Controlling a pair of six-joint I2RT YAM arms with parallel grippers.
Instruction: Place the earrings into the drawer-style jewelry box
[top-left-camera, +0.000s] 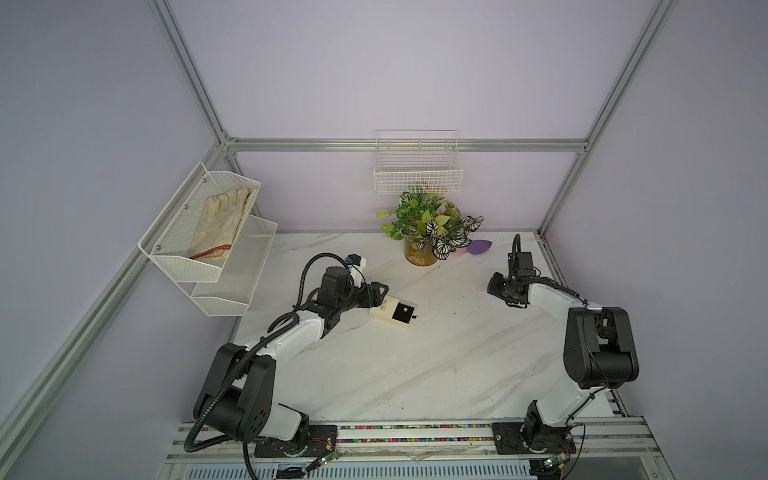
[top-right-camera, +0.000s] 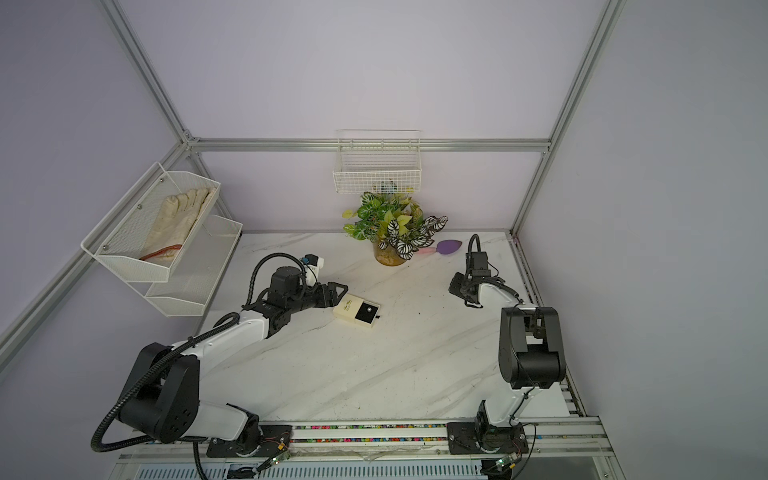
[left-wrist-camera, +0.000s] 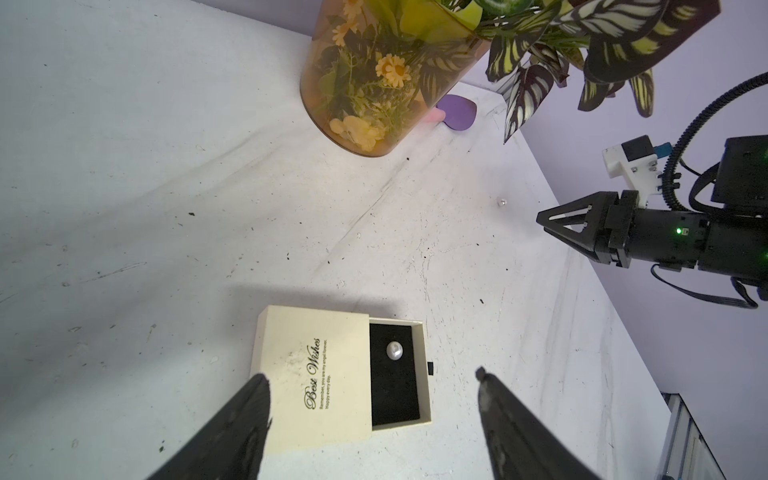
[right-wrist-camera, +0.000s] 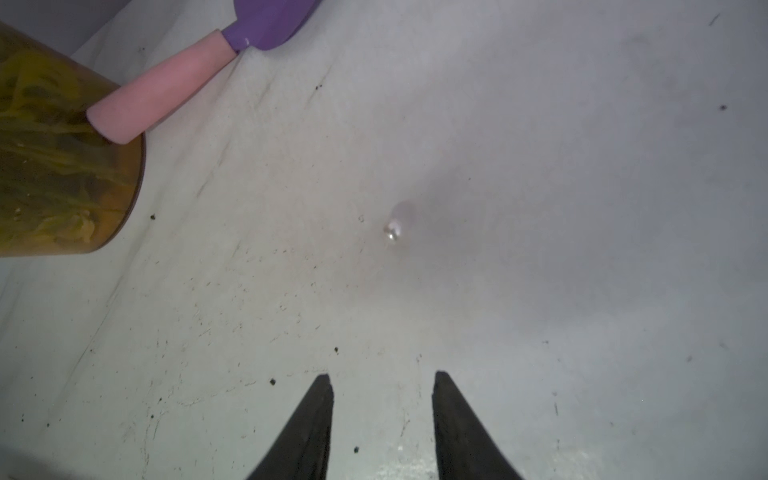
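The cream drawer style jewelry box (left-wrist-camera: 316, 376) lies on the table with its drawer (left-wrist-camera: 396, 396) pulled part way out to the right. A white pearl earring (left-wrist-camera: 394, 350) rests on the drawer's black lining. Another pearl earring (right-wrist-camera: 393, 229) is alone on the tabletop, ahead of my right gripper, whose fingers are apart and empty. My left gripper (top-left-camera: 384, 292) hovers at the box's left end in the top left view. From its wrist, the fingertips (left-wrist-camera: 257, 392) stand wide on either side of the box, with nothing held.
A planter with leafy plants (top-left-camera: 420, 254) stands at the back, a purple trowel with a pink handle (right-wrist-camera: 164, 86) beside it. Wire baskets hang on the left and back walls. The front table is clear.
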